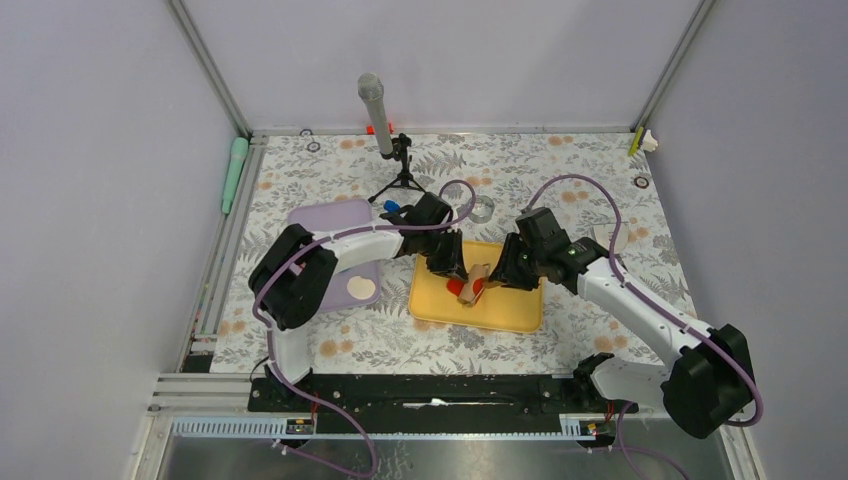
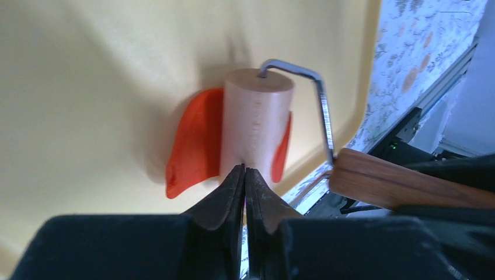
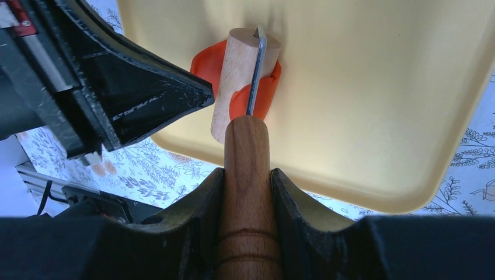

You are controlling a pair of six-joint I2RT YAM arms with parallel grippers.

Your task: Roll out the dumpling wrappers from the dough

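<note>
A wooden roller [image 2: 254, 125] with a metal frame lies across a flattened red dough piece [image 2: 190, 140] on the yellow board [image 1: 440, 305]. My right gripper is shut on the roller's wooden handle [image 3: 248, 198]. Just left of the roller, low over the board, my left gripper has its fingertips together; whether anything thin is between them cannot be seen.
A purple tray [image 1: 330, 215] with a pale round piece [image 1: 360, 287] lies at the left. A metal ring [image 1: 482, 208] and a tripod [image 1: 405, 180] stand behind the board. A pale flat piece lies at the right.
</note>
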